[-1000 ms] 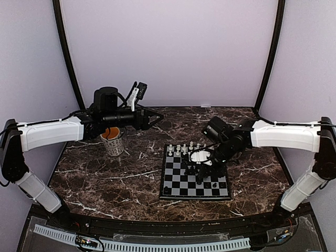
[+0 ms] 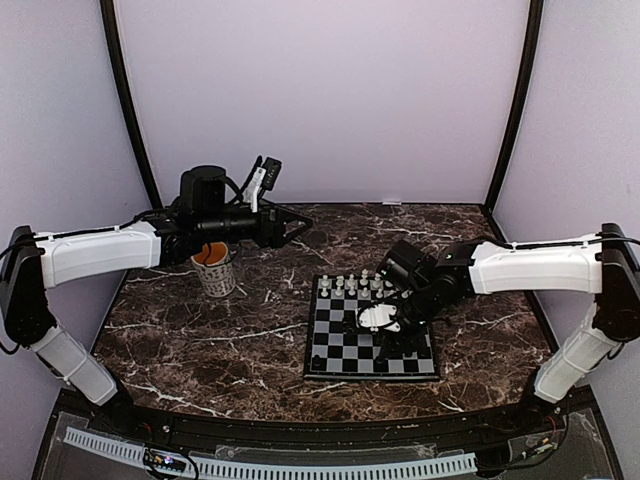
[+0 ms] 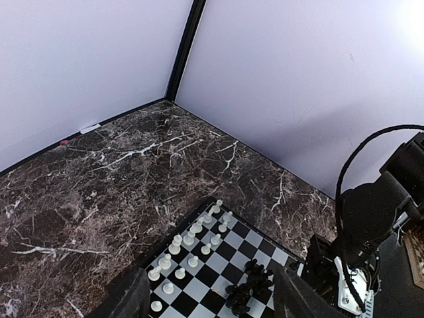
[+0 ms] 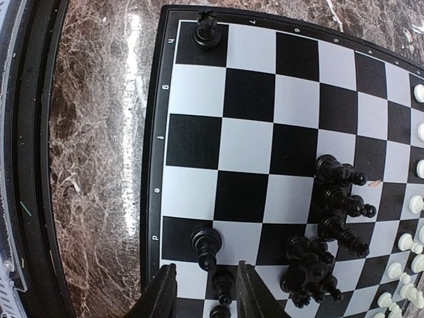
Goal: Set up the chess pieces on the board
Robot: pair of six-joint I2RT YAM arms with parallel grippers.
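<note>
The chessboard point(image 2: 342, 352) lies on the table, with white pieces point(image 3: 175, 248) in rows at its far side. A black piece point(image 4: 207, 246) stands upright in the near row, on the d file. Just behind it is my right gripper, open, its fingers apart and clear of the piece. Another black piece point(image 4: 207, 30) stands at the h corner. Several black pieces point(image 4: 308, 258) crowd the middle of the board, some overlapping in view. Away from the board at the upper left, my left gripper point(image 2: 303, 226) hangs open and empty.
A white basket point(image 2: 216, 275) with something orange inside stands at the table's left. My right arm point(image 2: 430, 272) covers the board's right part in the top view. Marble table point(image 2: 220, 340) left of the board is bare except for the basket.
My right gripper has come toward the board's front edge. A black piece that stood farther in one second ago is now in the near row. The left arm has stayed still.
</note>
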